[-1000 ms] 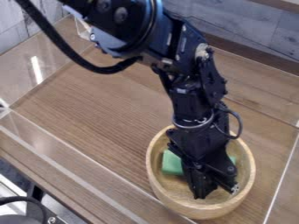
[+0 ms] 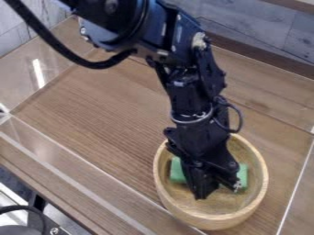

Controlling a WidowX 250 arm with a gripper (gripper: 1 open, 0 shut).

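My black gripper (image 2: 216, 184) is down inside a round light wooden bowl (image 2: 175, 204) at the lower right of the camera view. A green object (image 2: 241, 176) lies in the bowl, partly hidden behind the gripper's fingers. Whether the fingers are holding it I cannot tell, as they overlap it from this angle.
The wooden tabletop (image 2: 92, 119) is clear to the left of and behind the bowl. Pale grey boards (image 2: 258, 37) border it at the back, and dark cables show at the lower left corner.
The gripper has shifted slightly left and up within the bowl, and more of the green object now shows on its right side.
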